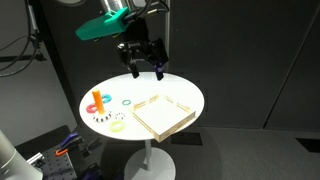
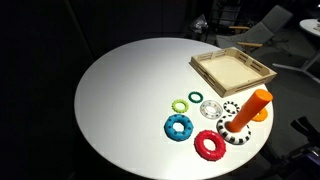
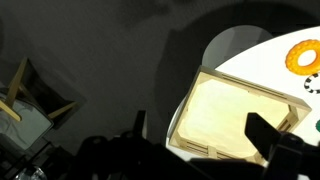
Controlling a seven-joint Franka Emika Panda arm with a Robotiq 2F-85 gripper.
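High above the round white table, my gripper stands open, its two dark fingers wide apart and nothing visible between them. A shallow, light wooden tray lies below it on the table. In the wrist view the empty tray shows between and beyond the spread fingers. An upright orange post stands with a white, black-spotted ring around its foot. Near it lie a blue ring, a red ring, and several smaller rings, including a lime one and a dark green one.
The white table has a large bare area away from the rings. An orange ring lies near the table edge beside the tray. Dark floor extends beyond the edge. A chair stands behind the tray in exterior view 2.
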